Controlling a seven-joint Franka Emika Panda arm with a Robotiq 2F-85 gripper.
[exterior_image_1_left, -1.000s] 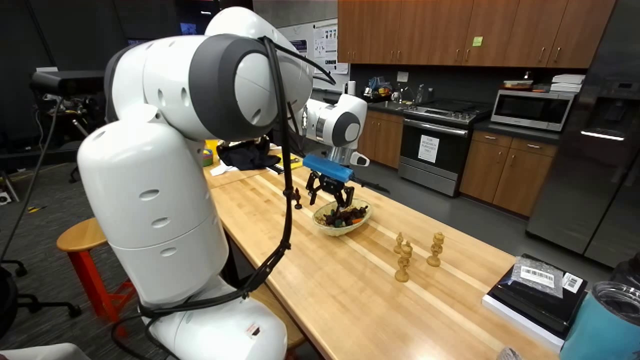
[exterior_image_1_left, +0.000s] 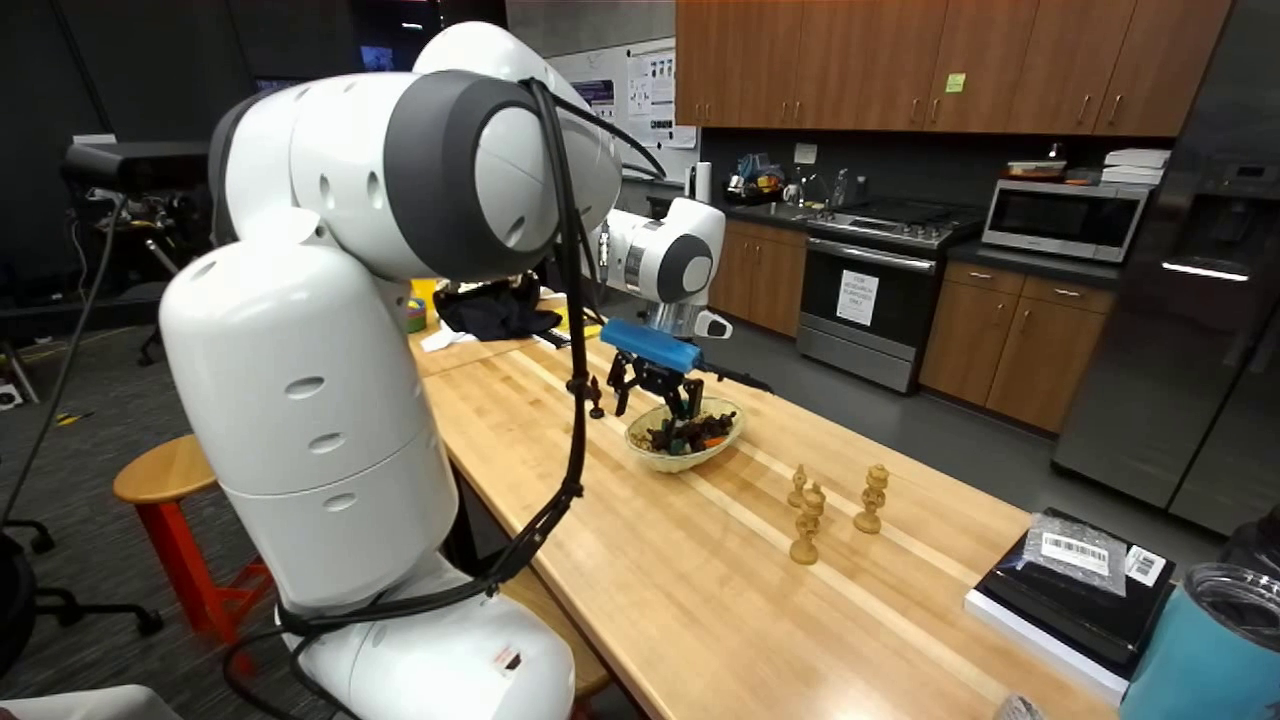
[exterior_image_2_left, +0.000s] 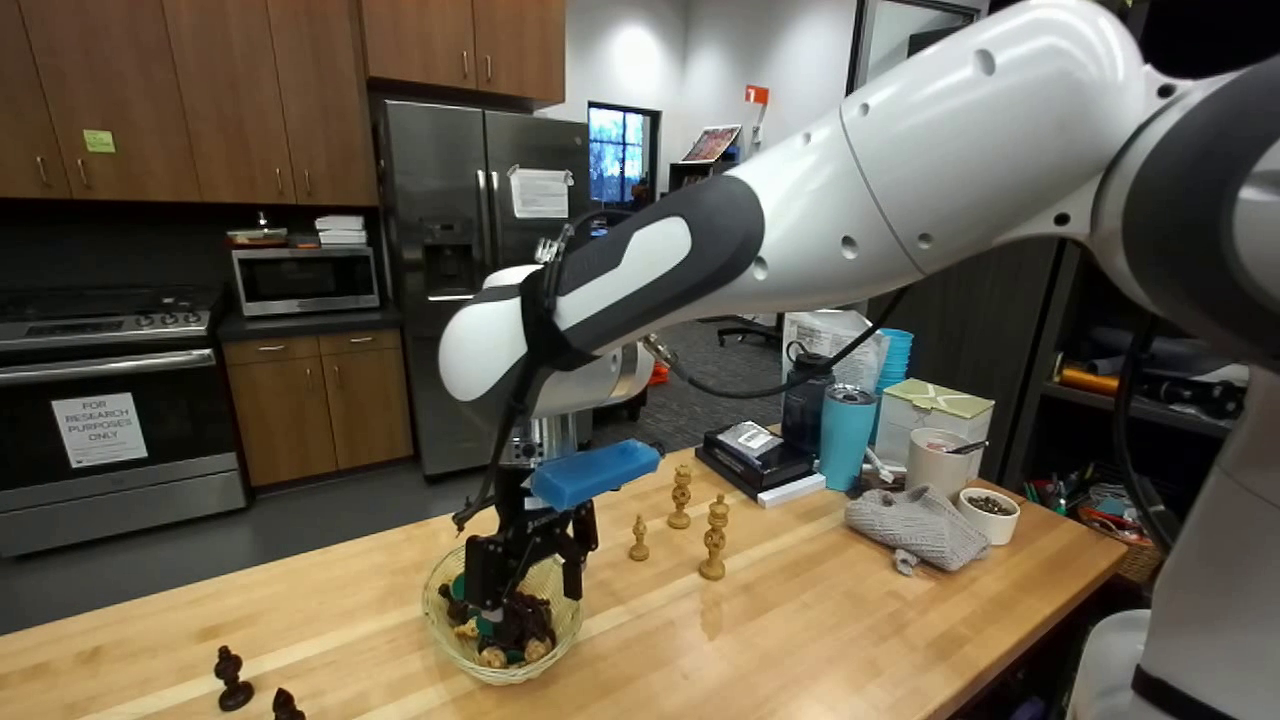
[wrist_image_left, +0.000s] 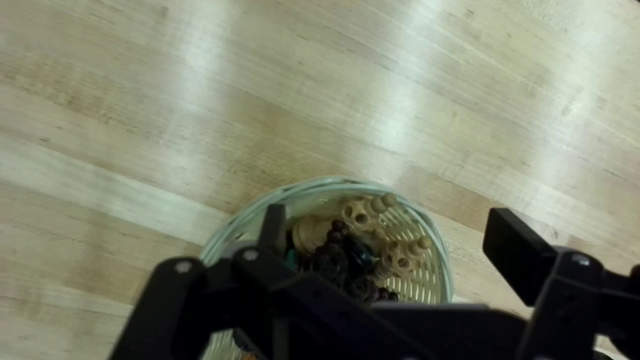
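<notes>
Over a pale woven basket (exterior_image_1_left: 655, 460) my gripper (exterior_image_1_left: 657, 403) hangs open, fingers pointing down. Dark and light carved chess pieces lie jumbled in the basket, and the wrist view shows light pieces (wrist_image_left: 367, 217) near its rim with dark pieces (wrist_image_left: 331, 261) beside them. In that view the two fingers (wrist_image_left: 517, 255) stand wide apart, with no piece gripped between them. The gripper's own body hides the near part of the basket. Three light chess pieces stand upright on the table: a tall one (exterior_image_2_left: 715, 540), another tall one (exterior_image_2_left: 680, 497) and a small one (exterior_image_2_left: 639, 539).
Two dark chess pieces, one whole (exterior_image_2_left: 232, 679) and one cut off by the frame (exterior_image_2_left: 286, 706), are left of the basket. A black box (exterior_image_1_left: 1086, 588), a blue tumbler (exterior_image_2_left: 847, 436) and a grey cloth (exterior_image_2_left: 918, 526) occupy the far end. Bare table (exterior_image_1_left: 672, 576) lies between.
The gripper has come down slightly and shifted a little left in exterior view 1, still open above the basket. The basket and standing pieces look unmoved.
</notes>
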